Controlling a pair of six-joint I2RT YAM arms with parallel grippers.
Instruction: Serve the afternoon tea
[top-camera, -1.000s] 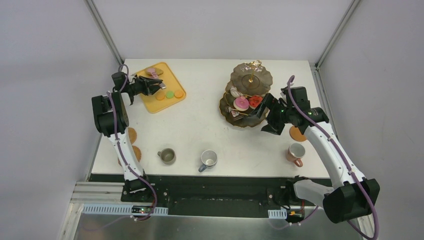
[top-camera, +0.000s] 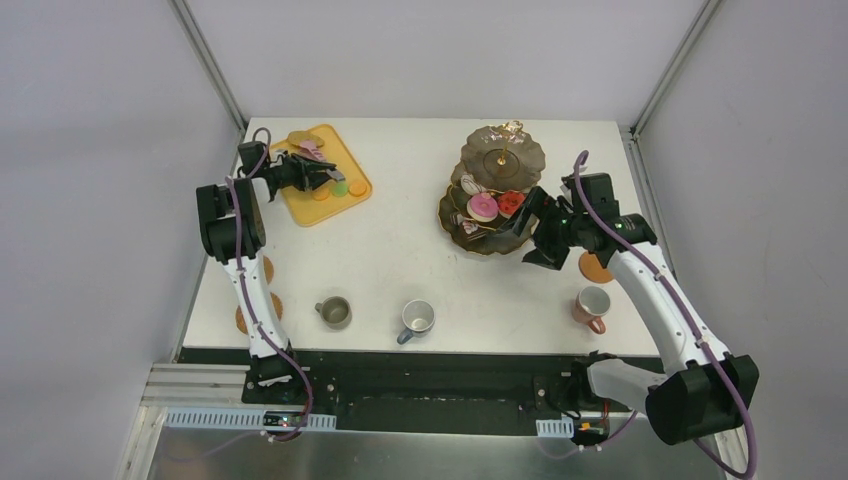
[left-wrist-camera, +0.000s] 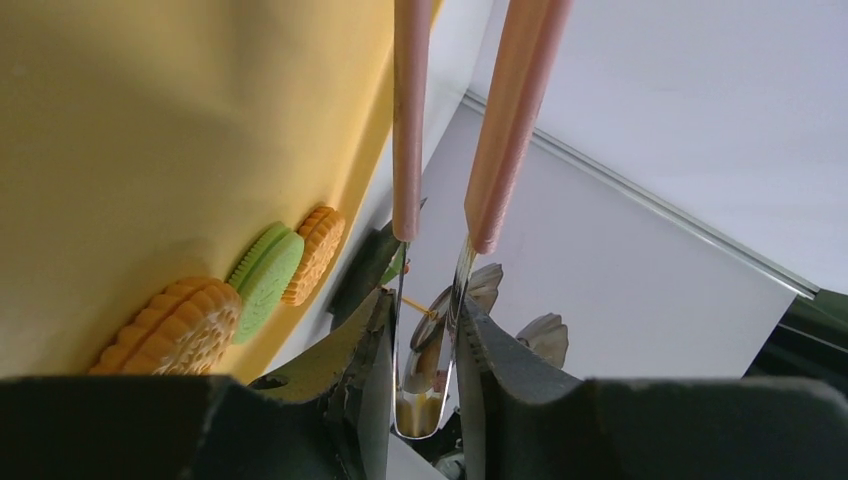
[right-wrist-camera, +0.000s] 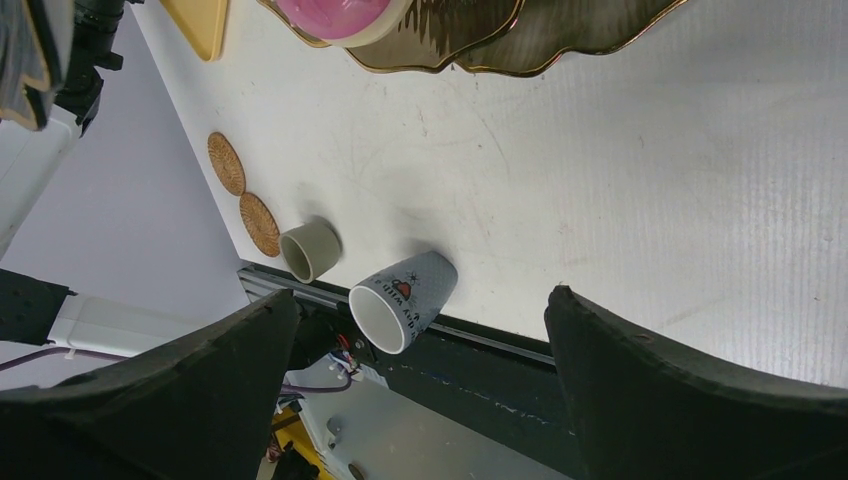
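On the yellow tray (top-camera: 360, 198) at the back left, my left gripper (top-camera: 328, 172) is shut on metal tongs with pink arms (top-camera: 310, 150). In the left wrist view, the tongs (left-wrist-camera: 407, 150) have their metal bend between my fingers, the pink arms apart. A tan piece (top-camera: 300, 137) lies by the pink ends; whether they hold it cannot be told. An orange biscuit (left-wrist-camera: 180, 325), a green biscuit (left-wrist-camera: 268, 275) and another orange biscuit (left-wrist-camera: 315, 255) line the tray. Beside the tiered stand (top-camera: 462, 235), my right gripper hangs open and empty.
The stand carries a pink doughnut (top-camera: 482, 207) and a red sweet (top-camera: 510, 203). Along the front are a grey-green cup (top-camera: 336, 312), a grey mug (top-camera: 418, 316) and a pinkish mug (top-camera: 592, 306). Round coasters (top-camera: 596, 266) lie at both sides. The table's middle is clear.
My left gripper has shifted slightly right with the tongs, whose pink ends moved over the tray's far left corner. The tan piece there shows differently around them. My right arm has stayed still.
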